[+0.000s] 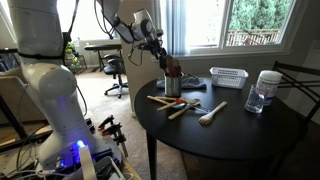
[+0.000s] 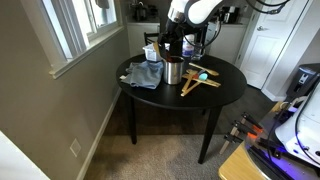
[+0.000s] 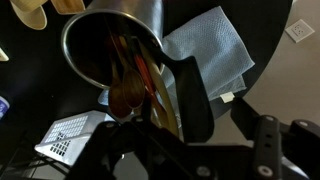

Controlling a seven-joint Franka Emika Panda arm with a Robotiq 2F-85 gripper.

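Note:
A metal can stands on the dark round table, holding several upright utensils. Among them are wooden spoons, their heads side by side in the wrist view, and a black spatula leaning out over the can's rim. My gripper hovers over the utensils, its dark fingers apart. The spatula's blade reaches up toward the space between them, though whether it touches either finger cannot be told. In exterior view 1 the hand comes down from the upper left, just above the can.
Loose wooden utensils lie around the can's front. A grey-blue cloth is beside it. Behind is a white basket, and farther right are a clear glass and a white-lidded canister. The table's near right area is bare.

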